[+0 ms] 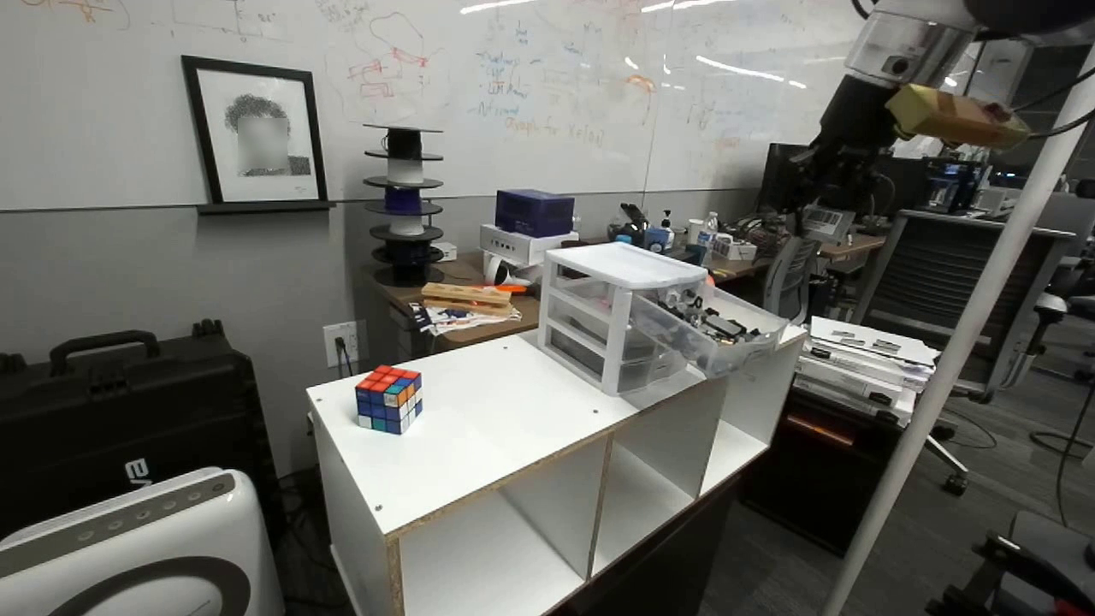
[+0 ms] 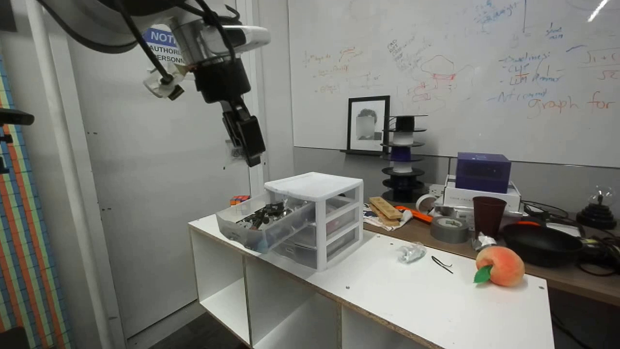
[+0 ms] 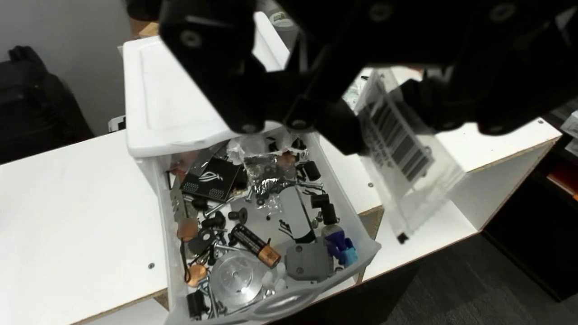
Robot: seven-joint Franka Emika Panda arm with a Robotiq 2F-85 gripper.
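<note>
My gripper is shut on a small clear plastic bag (image 3: 428, 189) with a barcode label, which hangs from the fingers at the right of the wrist view. In exterior view 1 the bag (image 1: 824, 222) shows beside the dark fingers, well above the shelf. Left of the bag in the wrist view, the pulled-out clear drawer (image 3: 347, 197) holds screws, a battery, black parts and other small pieces. It belongs to a white-framed drawer unit (image 2: 314, 185) on the white shelf. The bag's contents cannot be made out.
On the white shelf top (image 1: 482, 395), a Rubik's cube (image 1: 389, 399) sits at one end. Beyond the drawer unit lie a crumpled clear wrapper (image 2: 412, 252), a thin black piece (image 2: 441, 264) and a peach (image 2: 500, 266). Bare surface separates the cube from the unit.
</note>
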